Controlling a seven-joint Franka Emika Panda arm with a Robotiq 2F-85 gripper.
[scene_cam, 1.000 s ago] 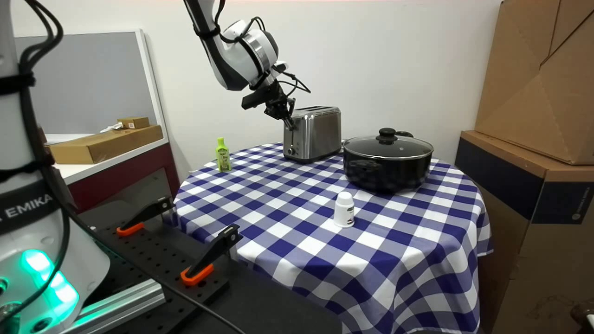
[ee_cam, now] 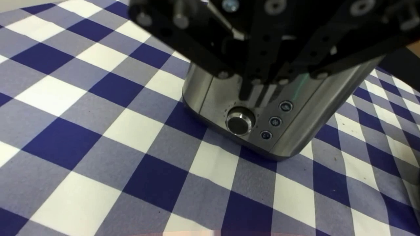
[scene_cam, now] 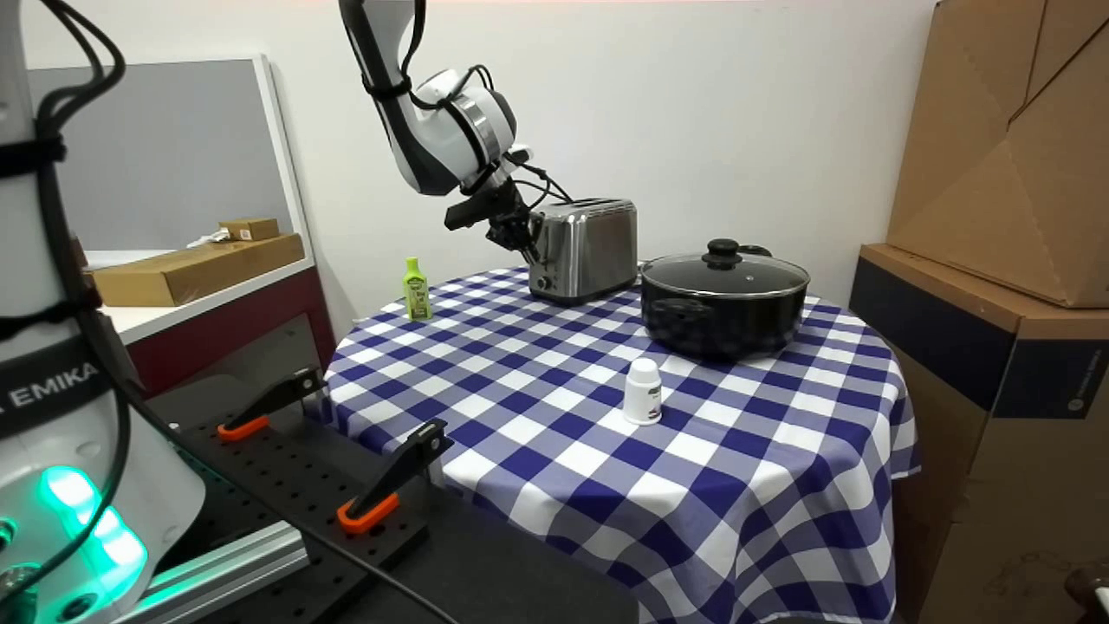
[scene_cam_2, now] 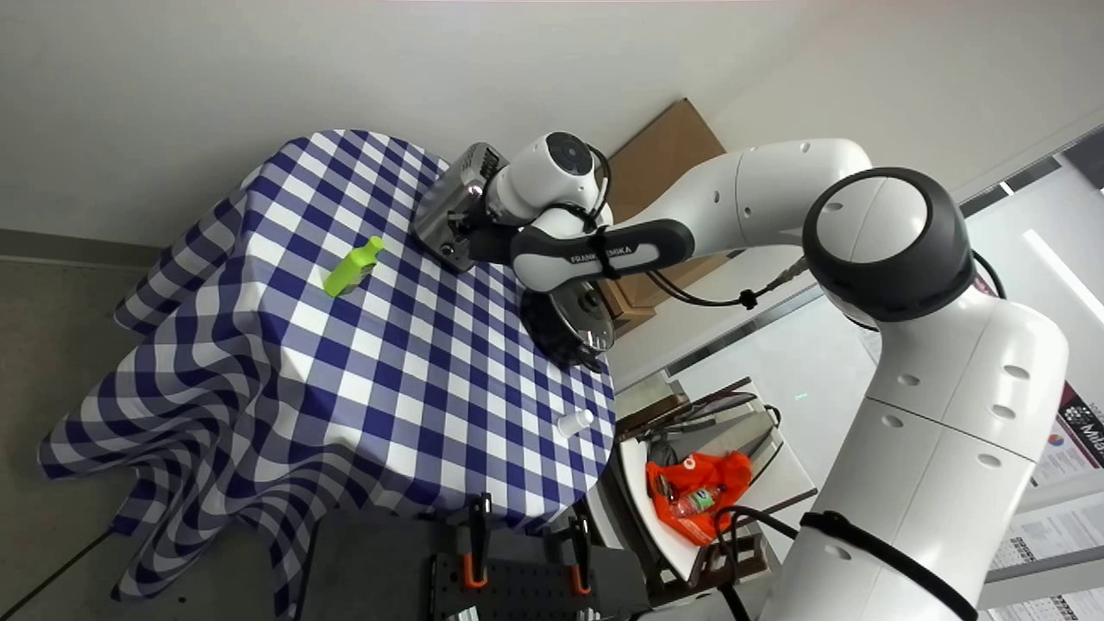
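Observation:
The silver toaster stands upright at the back of the table. My gripper is shut and points down at the toaster's front panel, close against it. No object shows between its fingers. In the wrist view the gripper covers the upper part of that panel, so I cannot tell whether it touches the toaster or its lever, which is hidden. Below the fingertips, a round knob and a row of 3 buttons are in plain sight. In exterior view 2 the gripper shows at the toaster, below the wrist.
A black lidded pot stands right of the toaster. There is a white bottle near the front and a green bottle at the left. Between them the checkered tablecloth is clear.
My gripper has moved down along the toaster's front, slightly to the left in exterior view 1. The toaster, pot and bottles have not moved.

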